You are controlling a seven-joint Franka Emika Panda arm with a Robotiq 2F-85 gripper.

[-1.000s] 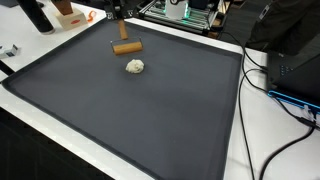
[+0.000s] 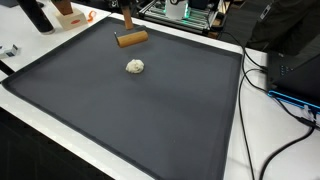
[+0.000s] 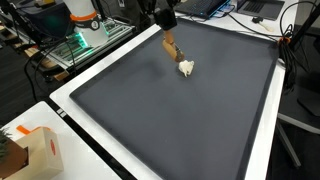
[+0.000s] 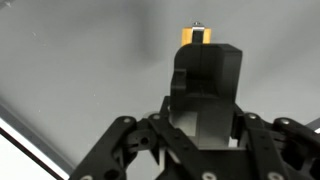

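Observation:
A light brown wooden tool, shaped like a mallet [image 2: 131,39], has a cylindrical head lying crosswise and a handle rising above it. In exterior view 2 my gripper [image 3: 167,27] is shut on its upper part, with the tool [image 3: 172,46] hanging down beneath. A small crumpled white lump [image 2: 135,66] rests on the dark mat, just to the front of the head; in exterior view 2 the white lump [image 3: 186,68] appears close to the tool's lower end. Only an orange-yellow piece of the tool [image 4: 187,37] shows in the wrist view, behind the dark finger.
The grey mat [image 2: 140,115] is otherwise clear across its middle and front. Cables [image 2: 245,90] run along the right side beside a black device [image 2: 298,80]. Cups and boxes [image 2: 70,18] stand beyond the mat's far left corner.
The tool has been lifted off the mat, upward in exterior view 1, and slightly right, its handle and head shifting together. The white lump has stayed in place.

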